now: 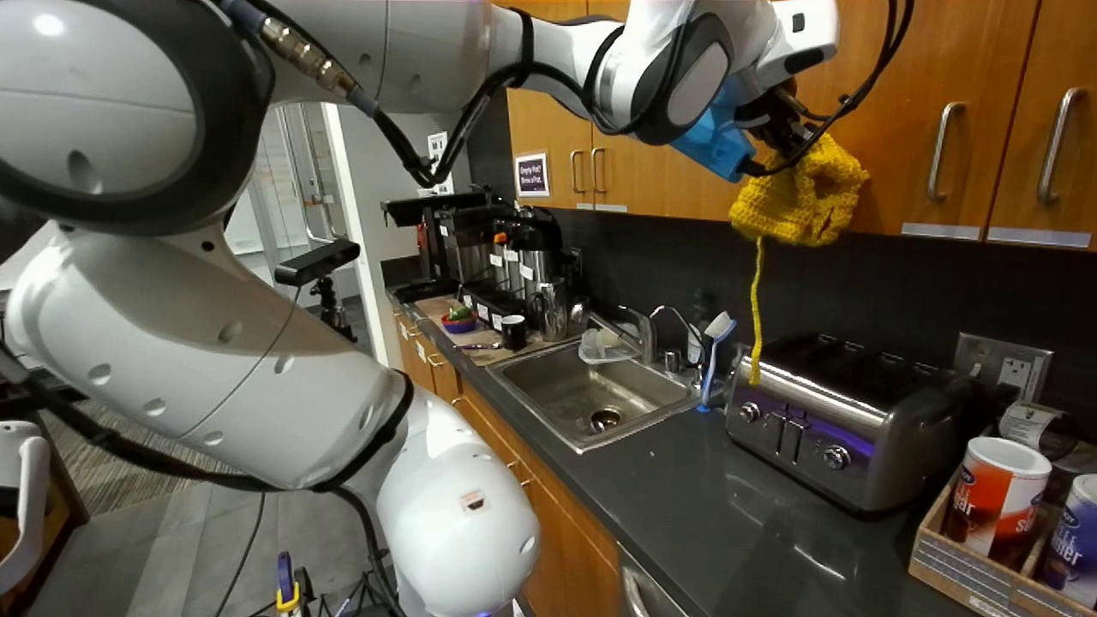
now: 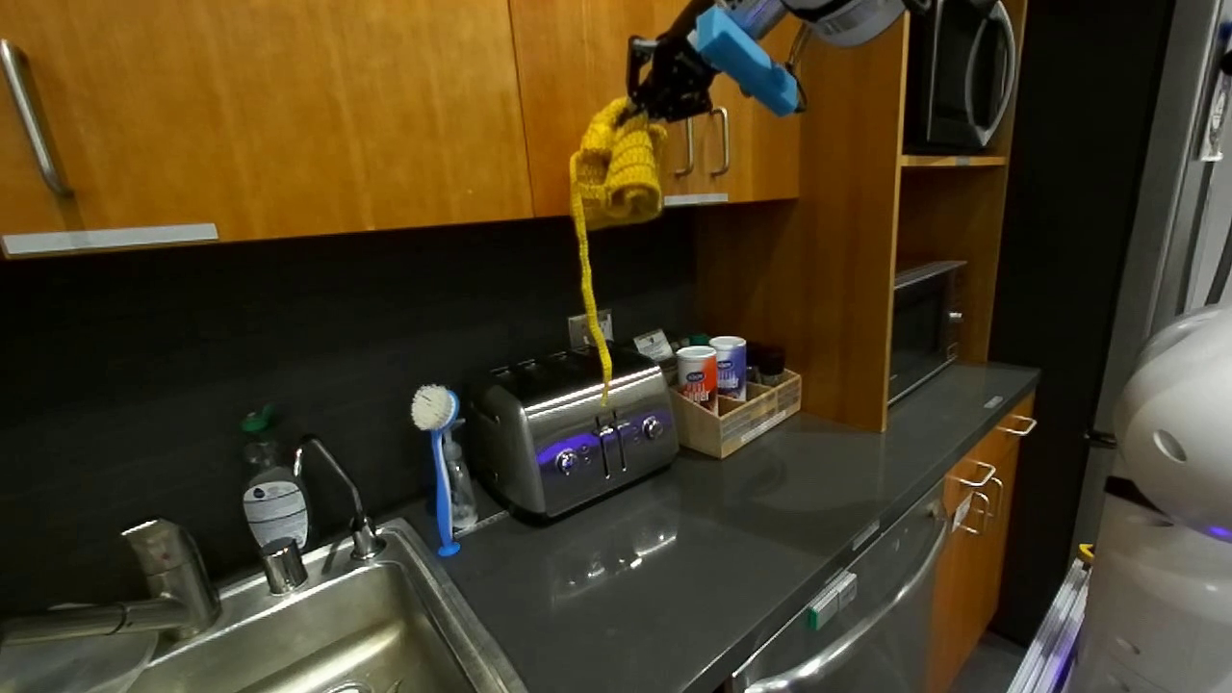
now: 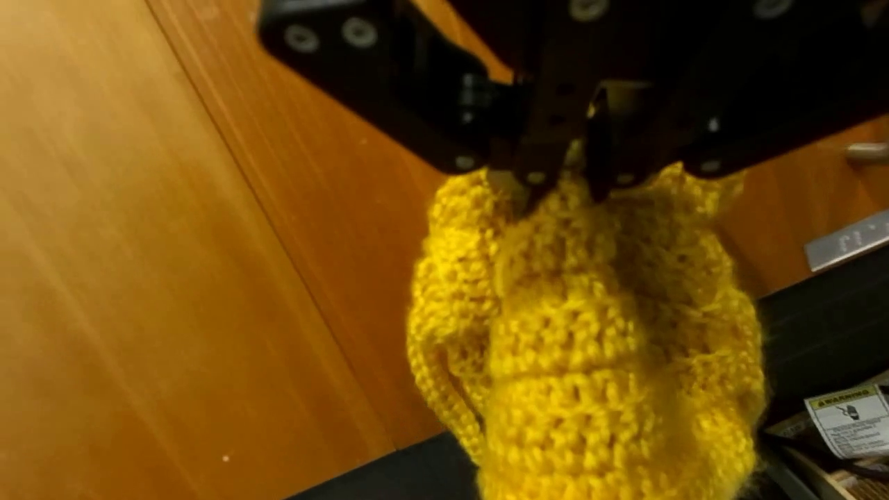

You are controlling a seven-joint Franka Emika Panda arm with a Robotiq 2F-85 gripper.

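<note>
A yellow knitted cloth (image 1: 803, 195) hangs in the air with a long strand (image 2: 590, 295) dangling from it. My gripper is shut on its upper edge, and the cloth bunches in folds below the fingers in the wrist view. In exterior view 2 the cloth (image 2: 620, 167) hangs in front of the wall cabinets, higher than the toaster (image 2: 577, 433). The strand's lower end appears in front of the toaster in both exterior views; whether it touches cannot be told. Black finger links hide the cloth's gripped part.
Wall cabinets (image 2: 346, 104) stand close behind the gripper. Left of the toaster are a blue dish brush (image 2: 442, 485) and the sink (image 1: 535, 386). A divided wooden box (image 2: 739, 425) with canisters sits to its right. The counter (image 2: 647, 566) in front is clear.
</note>
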